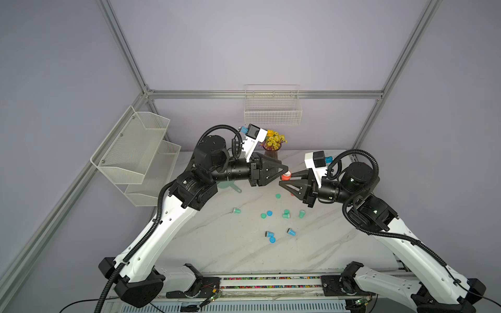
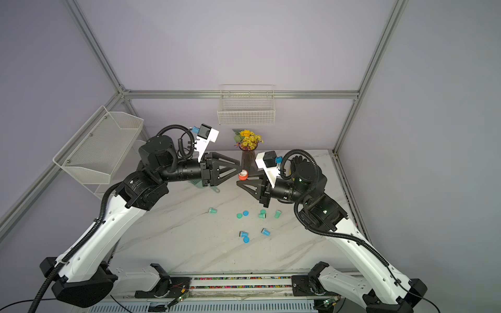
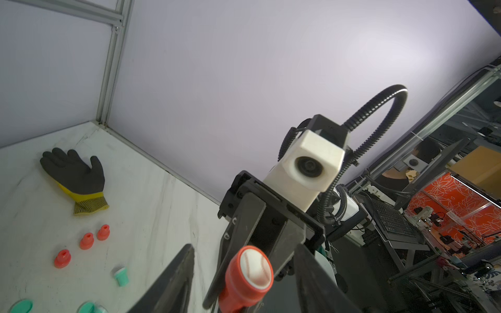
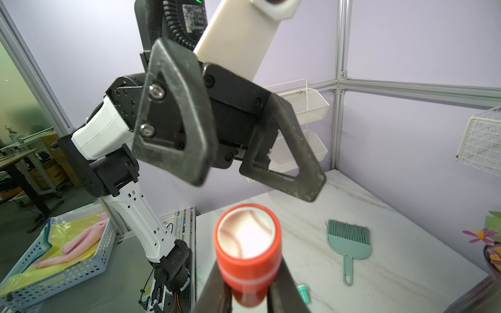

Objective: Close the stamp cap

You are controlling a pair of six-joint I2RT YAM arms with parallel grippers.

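Observation:
A red stamp (image 4: pixel 250 271) with a white baseball picture on its round end is held upright in the air. My right gripper (image 1: pixel 288 180) is shut on its lower part, below the red upper section. In the right wrist view, my left gripper hangs above and behind the stamp, its fingers (image 4: pixel 292 177) spread and nothing between them. The left wrist view shows the stamp's red end (image 3: pixel 249 274) beyond the blurred left fingers (image 3: pixel 177 281), apparently clear of them. Whether cap and body are fully seated cannot be told.
Several green and blue stamp parts, including a blue one (image 1: pixel 291 231), lie on the white table (image 1: pixel 219 250). Red parts (image 3: pixel 86 241) and a glove (image 3: pixel 78 177) lie there too. A flower vase (image 2: pixel 248 156) stands behind the grippers, and a green brush (image 4: pixel 348 240) lies on the table.

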